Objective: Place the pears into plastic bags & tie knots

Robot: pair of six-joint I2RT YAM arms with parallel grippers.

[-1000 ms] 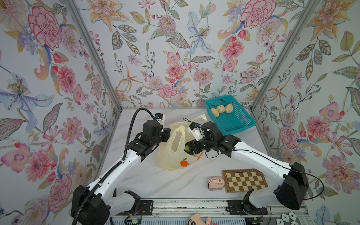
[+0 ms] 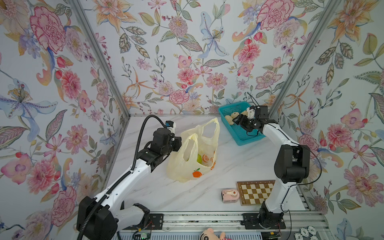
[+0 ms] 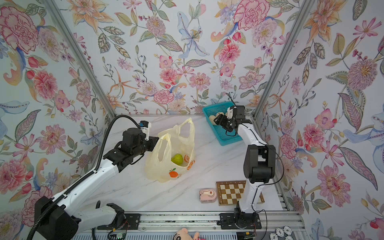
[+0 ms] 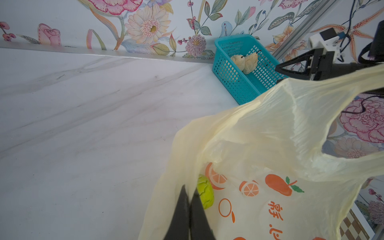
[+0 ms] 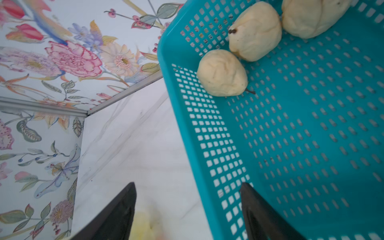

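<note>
A cream plastic bag (image 2: pixel 180 164) stands open mid-table, a green pear (image 3: pixel 177 159) inside. My left gripper is shut at the bag's left side, against the plastic; whether any film is between its fingers is unclear. My right gripper is open, empty, above the near left part of the teal basket (image 5: pixel 180 104). Inside lie several pale pears: one (image 5: pixel 222 72) by the basket's wall, another (image 5: pixel 254 32) beside it, a third (image 5: pixel 314 14) farther along.
A pink device (image 2: pixel 230 195) and a chessboard (image 2: pixel 256 192) lie at the front right. The table is clear left of the bag and between bag and basket. Patterned walls enclose the sides and back.
My right gripper has moved away from the bag, back and right over the teal basket. My left arm has stayed still.
</note>
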